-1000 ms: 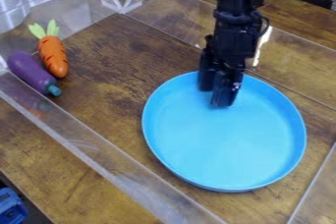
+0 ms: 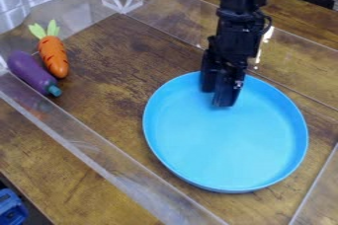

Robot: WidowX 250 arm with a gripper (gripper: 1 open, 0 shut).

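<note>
My black gripper (image 2: 222,87) reaches down from the top centre to the back rim of a large blue plate (image 2: 224,140), its tip low over or on the plate; whether it is open or shut is unclear. An orange carrot (image 2: 51,52) and a purple eggplant (image 2: 34,73) lie at the left on the wooden surface.
Clear plastic walls border the wooden floor (image 2: 119,91), which is bare between the vegetables and the plate. A small blue object (image 2: 10,209) shows at the lower left corner.
The gripper and arm have stayed almost still. The plate and vegetables look unmoved.
</note>
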